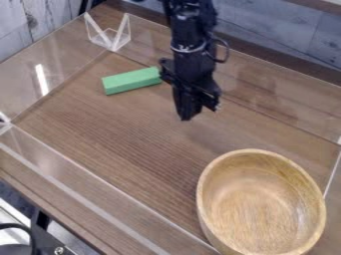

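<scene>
The black robot arm hangs from the top centre, its gripper low over the wooden table, right of a green block that lies on the surface. Whether the fingers are open or shut is hard to tell at this size. A light wooden bowl sits at the front right.
A clear plastic corner piece is at the back left. The middle of the table is bare. A wall runs along the back, and a black cable shows at the lower left corner.
</scene>
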